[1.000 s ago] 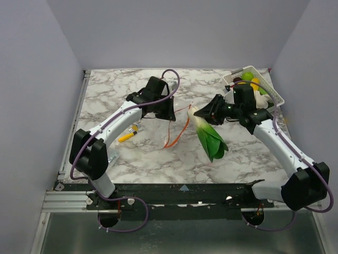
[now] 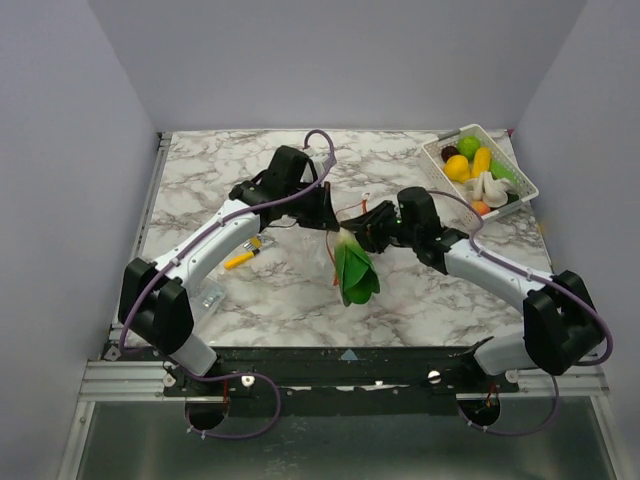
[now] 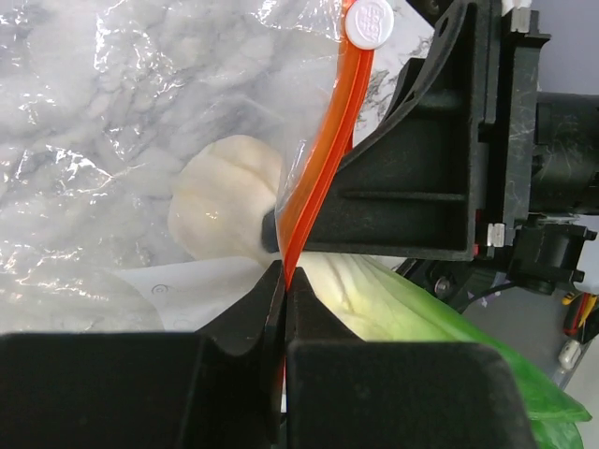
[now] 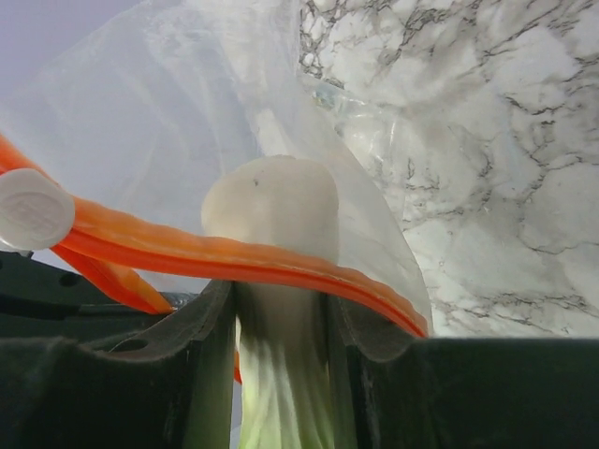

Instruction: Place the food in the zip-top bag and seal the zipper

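A clear zip top bag (image 3: 103, 159) has an orange zipper edge (image 3: 323, 159) with a white slider (image 3: 370, 23). My left gripper is shut on that thin edge, holding the mouth up above the table. Between the fingers of my right gripper is the pale stem of a green leafy vegetable (image 2: 355, 272), gripped from both sides. In the right wrist view its rounded white end (image 4: 271, 196) lies past the orange edge, within the bag's mouth. The green leaves hang outside, toward the front. From above, both grippers hide much of the bag.
At the back right stands a white basket (image 2: 527, 192) with several fruits and vegetables. A yellow-handled tool (image 2: 240, 260) and a clear plastic item (image 2: 208, 298) lie on the left. The marble table (image 2: 450, 320) is bare at front right.
My right gripper has carried the vegetable leftward to the bag's mouth, and its leaves have swung to hang more straight down. The left gripper has barely moved; the orange edge has shifted.
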